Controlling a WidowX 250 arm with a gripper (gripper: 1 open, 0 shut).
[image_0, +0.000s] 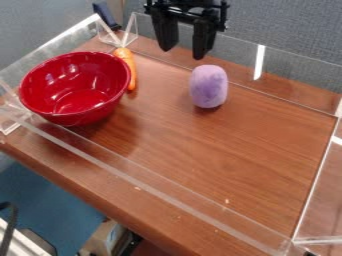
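Note:
A black gripper (185, 36) hangs open at the top centre, its two fingers apart with nothing between them, above and a little left of a purple oval object (209, 86) on the wooden table (214, 190). A large red bowl (76, 92) sits at the left of the table. An orange carrot-like item (128, 65) lies behind the bowl's right side, partly hidden by it.
Clear plastic walls (187, 203) border the table on its sides. The middle and right of the tabletop are bare except for the purple object. A dark-handled object (104, 15) stands at the back left corner. Below the front left edge are the floor and a cardboard box (104, 237).

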